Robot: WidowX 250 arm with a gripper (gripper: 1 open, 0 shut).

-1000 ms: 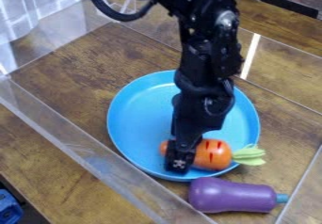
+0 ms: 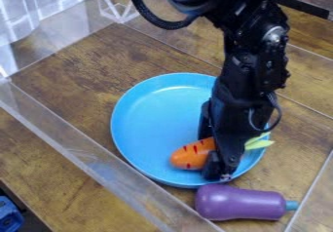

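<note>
My black gripper (image 2: 224,148) reaches down into a blue plate (image 2: 150,124), shut on an orange toy carrot (image 2: 192,157) with dark stripes. The carrot's pale green leaves show to the right of the fingers, and the gripper hides its middle. The carrot is low over or on the right part of the plate; I cannot tell whether it is raised.
A purple toy eggplant (image 2: 240,203) lies just in front of the plate. Clear plastic walls run along the left and front. The wooden floor (image 2: 78,75) is bare at the upper left. A blue object (image 2: 8,216) sits at the lower left edge.
The gripper has moved slightly to the right and closed round the carrot. The carrot has turned, its leaves now higher in view and its orange end lower.
</note>
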